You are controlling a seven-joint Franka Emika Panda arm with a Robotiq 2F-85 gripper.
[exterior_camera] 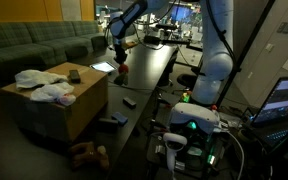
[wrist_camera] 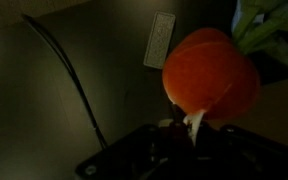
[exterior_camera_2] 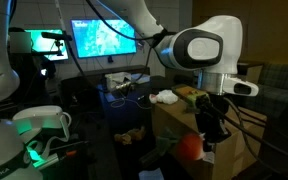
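Observation:
My gripper (exterior_camera: pixel 120 50) is at the far part of the dark table, just right of the brown box. A round red-orange thing (exterior_camera: pixel 123 70) hangs beneath it. In the wrist view this red thing (wrist_camera: pixel 209 70) fills the upper right, and a thin white strip (wrist_camera: pixel 195 124) runs from it to between the fingertips. The fingers are shut on that strip. Exterior view 2 has the red thing (exterior_camera_2: pixel 191 148) low beside my gripper (exterior_camera_2: pixel 212 138). The fingertips are dark and hard to make out.
The brown cardboard box (exterior_camera: pixel 79 109) carries white cloths (exterior_camera: pixel 52 92). A grey bar-shaped object (wrist_camera: pixel 159 40) and a black cable (wrist_camera: pixel 69 75) lie on the table below. Something green (wrist_camera: pixel 252 22) is at the wrist view's upper right. Much of the tabletop is clear.

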